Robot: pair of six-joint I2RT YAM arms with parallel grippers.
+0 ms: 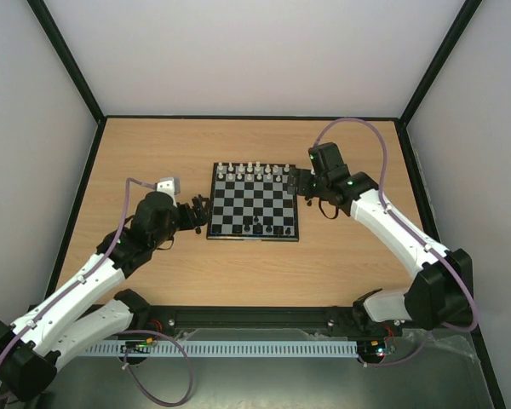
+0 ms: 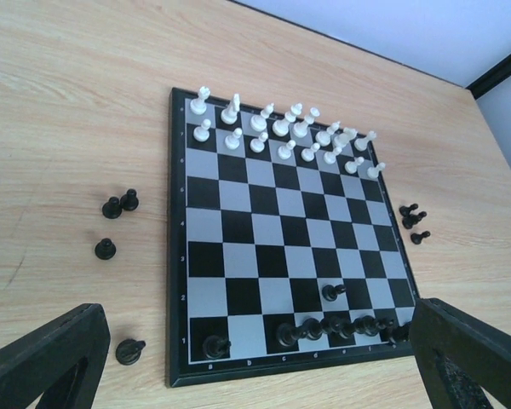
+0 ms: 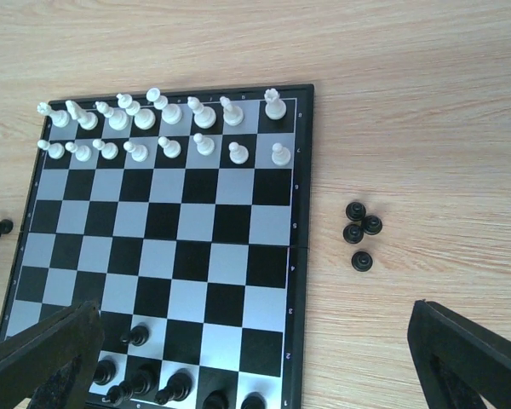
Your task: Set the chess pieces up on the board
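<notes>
The chessboard [image 1: 252, 203] lies mid-table. White pieces [image 3: 203, 114] stand in two rows along its far side; black pieces [image 2: 288, 334] line the near side, one black pawn [image 2: 332, 291] a little forward. Loose black pieces [image 2: 105, 249] stand on the wood left of the board, and a small group [image 3: 354, 232] right of it. My left gripper [image 1: 199, 213] is above the board's left edge area, open and empty. My right gripper [image 1: 298, 182] is over the board's right edge, open, with nothing between its fingers.
The bare wooden table [image 1: 324, 273] has free room in front of and behind the board. Dark frame rails and walls bound it at the back and sides.
</notes>
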